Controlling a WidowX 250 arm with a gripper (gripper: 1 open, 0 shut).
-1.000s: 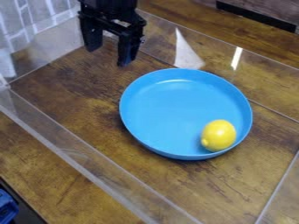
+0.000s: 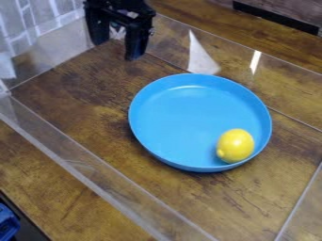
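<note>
My black gripper (image 2: 119,34) hangs at the upper left, above the wooden floor of the clear-walled tray, its two fingers apart with nothing visible between them. A round blue plate (image 2: 189,118) lies right of centre, below and right of the gripper. A yellow lemon-like object (image 2: 235,145) rests on the plate's lower right part.
Clear walls (image 2: 88,169) bound the wooden area (image 2: 75,104). A white triangular reflection (image 2: 201,58) is at the back, behind the plate. A dark blue object (image 2: 13,226) is at the lower left corner, outside the wall. The floor left of the plate is clear.
My gripper has moved slightly up in the frame, toward the back. The plate and yellow object stay where they were.
</note>
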